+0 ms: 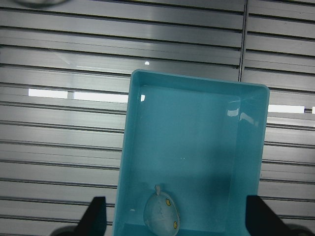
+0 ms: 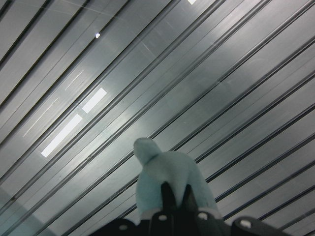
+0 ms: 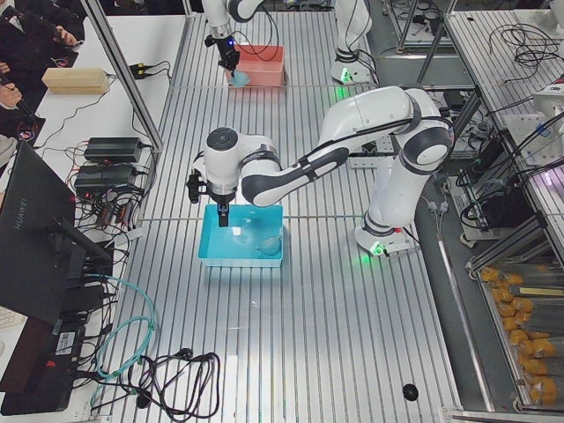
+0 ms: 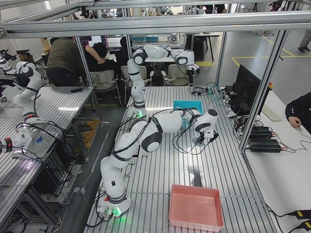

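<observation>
My left gripper (image 3: 208,198) is open above the blue bin (image 1: 197,132), where a pale-blue plush toy (image 1: 161,216) with yellow spots lies along the near side in the left wrist view. My right gripper is shut on another pale-blue plush (image 2: 167,172), over bare slatted table in the right wrist view. In the camera left view this plush (image 3: 238,77) hangs at the red bin (image 3: 269,62) on the far side.
A monitor (image 3: 31,264), power units and cables line one side of the slatted table (image 3: 335,317). A metal post (image 3: 123,70) stands beside it. The table between and around the bins is mostly clear.
</observation>
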